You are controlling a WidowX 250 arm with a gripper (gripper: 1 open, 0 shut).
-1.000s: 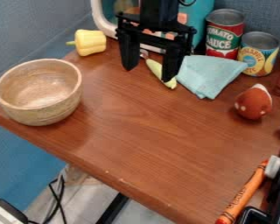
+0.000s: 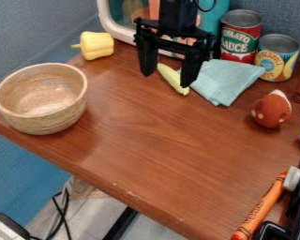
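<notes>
My black gripper (image 2: 168, 66) hangs over the back middle of the wooden table (image 2: 153, 178), open, its two fingers spread with nothing visibly held. Just under and behind it lies a pale yellow elongated item (image 2: 178, 82), partly hidden by the gripper, beside a folded light blue cloth (image 2: 227, 84).
A wooden bowl (image 2: 40, 98) sits at the left, a yellow pepper-like object (image 2: 95, 45) behind it. Cans (image 2: 239, 37) (image 2: 276, 58) stand at back right, a red-white round object (image 2: 272, 110) and an orange marker-like item (image 2: 265, 206) at the right. The front middle is clear.
Over the last second my gripper has shifted slightly to the right, staying above the pale yellow item. The objects on the table look unmoved.
</notes>
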